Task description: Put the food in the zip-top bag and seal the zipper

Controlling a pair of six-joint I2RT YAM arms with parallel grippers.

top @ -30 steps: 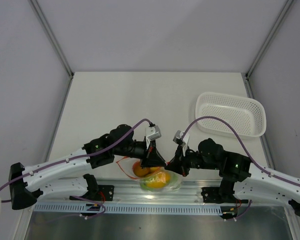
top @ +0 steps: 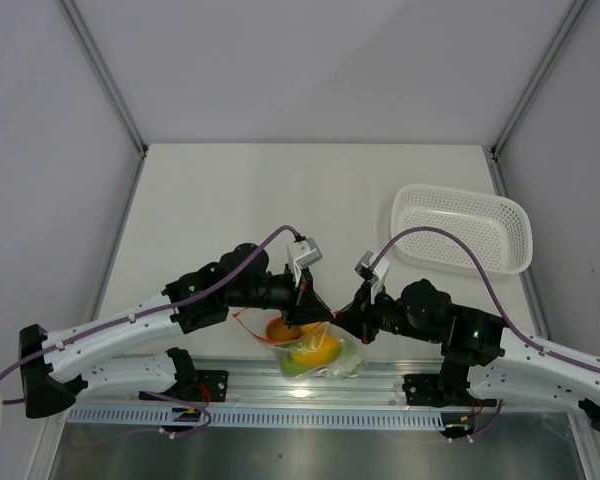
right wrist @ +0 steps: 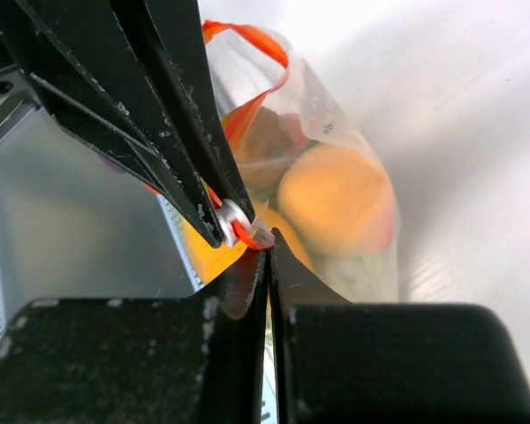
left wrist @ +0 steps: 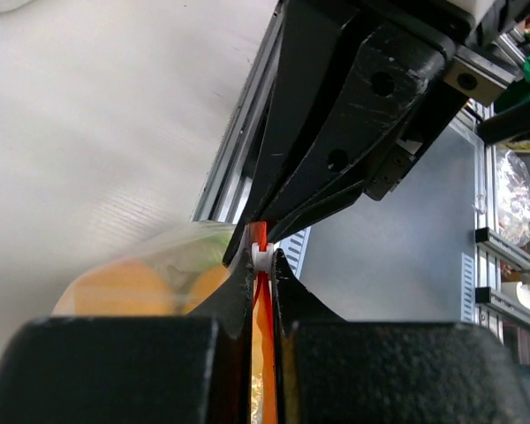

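Observation:
The clear zip top bag [top: 347, 361], with its orange-red zipper [right wrist: 274, 42], sits at the table's front edge. Inside are several food pieces, among them an orange fruit [right wrist: 336, 199] and a yellow one [top: 317, 349]. My left gripper is shut on the small white zipper slider [left wrist: 262, 257]. Close beside it, my right gripper is shut on the zipper's end, where a thin bit of strip and film shows at its tips. On the left side in the top view, the zipper loop stands apart. Both arms hide part of the bag's mouth from above.
An empty white basket [top: 461, 228] stands at the right of the table. Bare table [top: 270, 190] lies behind the arms. Along the front runs a metal rail [top: 280, 412], just below the bag.
The bag has tilted, its food showing a little higher in the top view. Both grippers still look shut.

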